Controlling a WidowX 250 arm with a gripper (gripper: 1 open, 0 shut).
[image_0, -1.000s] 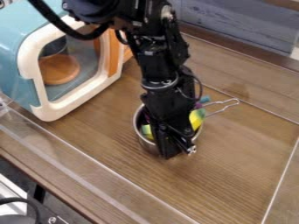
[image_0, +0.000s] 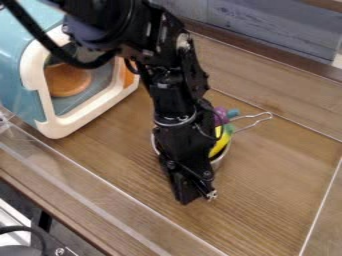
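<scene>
My black gripper (image_0: 187, 188) hangs low at the centre of the view, in front of a metal pot (image_0: 221, 156) that it largely hides. Its fingertips are down near the wooden counter, and it looks shut, with nothing visible between its fingers. Something yellow (image_0: 219, 138) and something purple and teal show in the pot, and a wire handle sticks out to the right.
A light blue and white toy oven (image_0: 62, 128) with an orange item inside stands at the upper left. The wooden counter (image_0: 274, 200) is bare to the right and front. A grey panelled wall (image_0: 254, 30) runs behind.
The gripper has moved a little down and toward the front, now covering more of the pot.
</scene>
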